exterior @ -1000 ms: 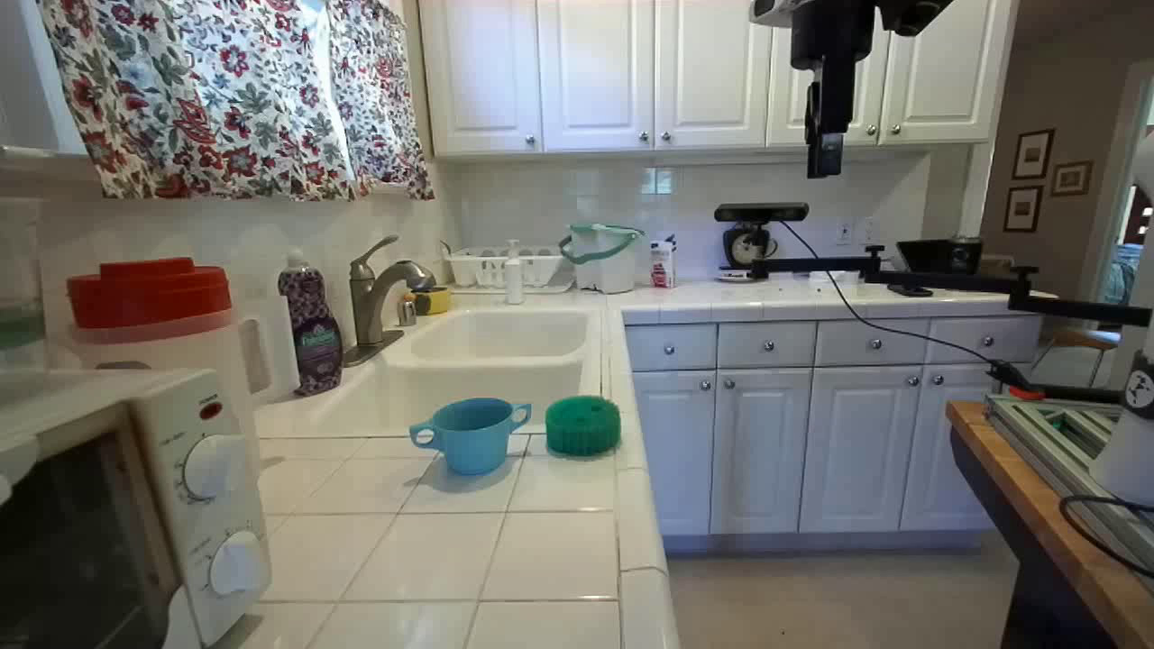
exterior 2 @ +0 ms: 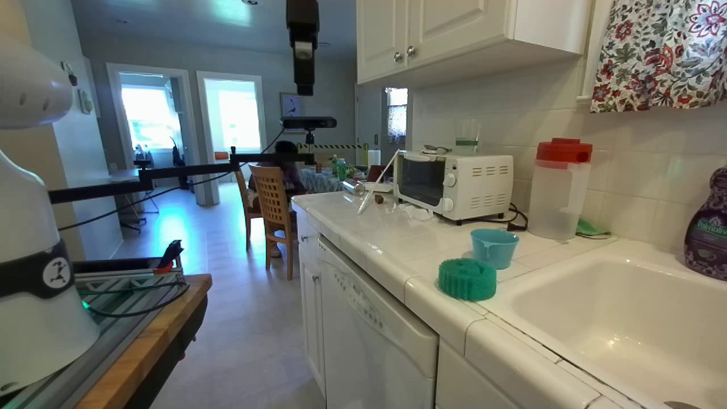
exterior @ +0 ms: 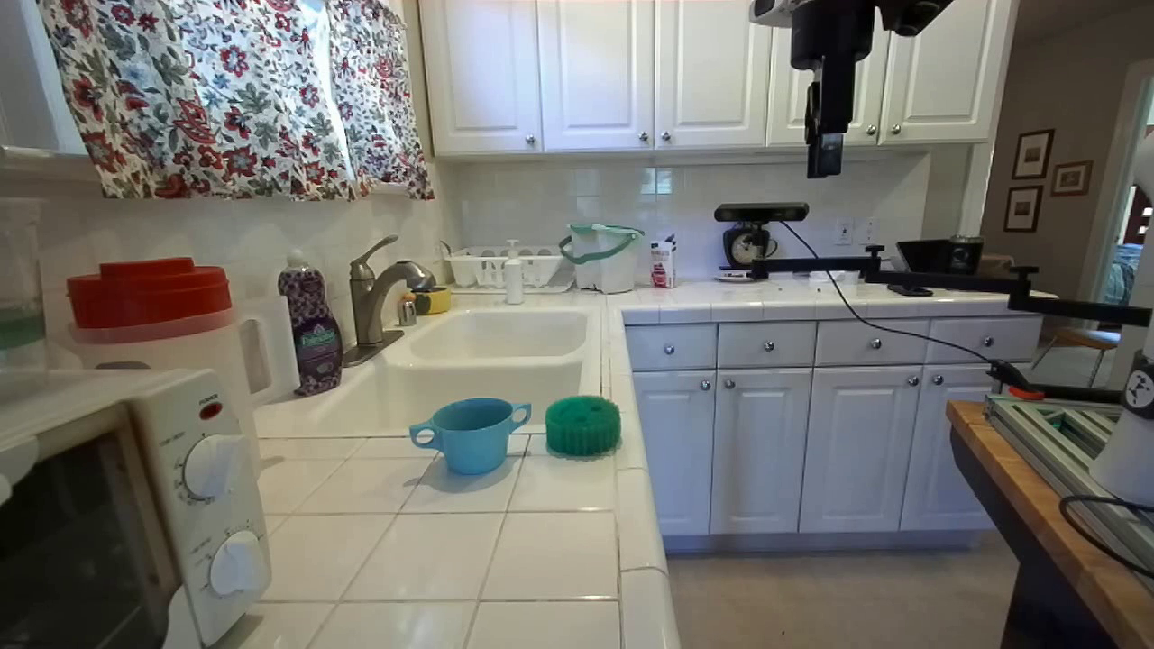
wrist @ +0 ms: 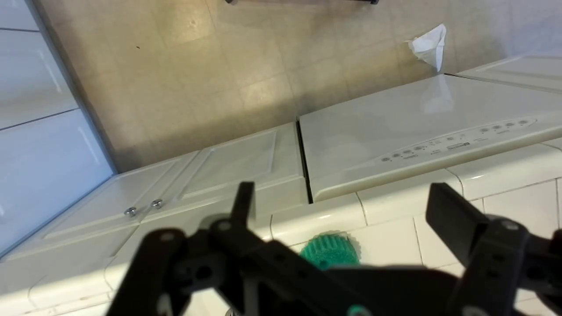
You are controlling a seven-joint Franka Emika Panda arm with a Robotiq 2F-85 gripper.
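High above the counter's level, my black gripper point(exterior: 824, 168) points downward in exterior view 1, well away from every object. In the wrist view the gripper is open, its two fingers wide apart with nothing between them. A blue two-handled cup point(exterior: 477, 434) stands upright on the white tiled counter point(exterior: 433, 552). Beside it, closer to the counter's edge, lies a green ridged round object point(exterior: 583, 425). Part of that green object point(wrist: 329, 250) shows in the wrist view, the rest hidden by the gripper; the cup cannot be made out there.
The white sink point(exterior: 487, 379) and faucet point(exterior: 373, 297) lie behind the cup. A toaster oven point(exterior 2: 456, 184), a red-lidded pitcher point(exterior 2: 560, 191) and a purple soap bottle point(exterior 2: 710, 225) line the wall side. A camera bar point(exterior: 930, 276) crosses beneath the gripper's height. Open tile lies in front of the cup.
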